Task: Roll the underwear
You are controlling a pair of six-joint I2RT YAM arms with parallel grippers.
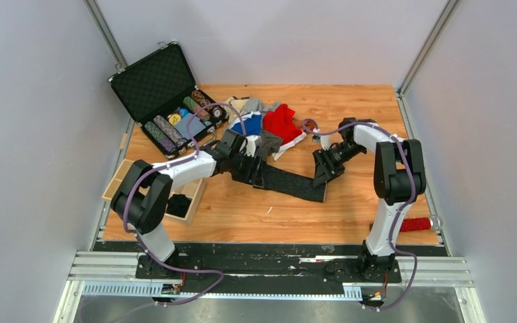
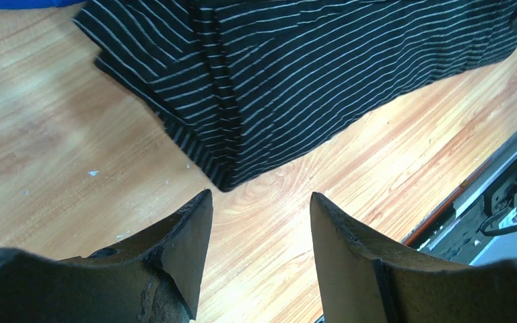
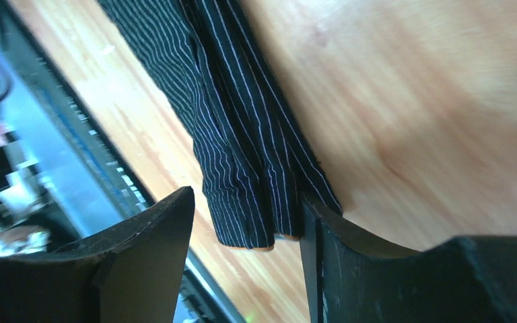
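The underwear is a dark, thinly striped strip of cloth lying folded and lengthwise across the middle of the table. At its left end, my left gripper is open. In the left wrist view, the folded cloth end lies beyond the fingertips, with bare wood between them. My right gripper is at the other end, its fingers apart. The right wrist view shows that cloth end, creased lengthwise, reaching between the open fingers; one fingertip overlaps its edge.
Behind the strip is a clothes pile with a red garment and a blue one. An open black case stands back left. A wooden divided box holds a black item. Front-centre table is clear.
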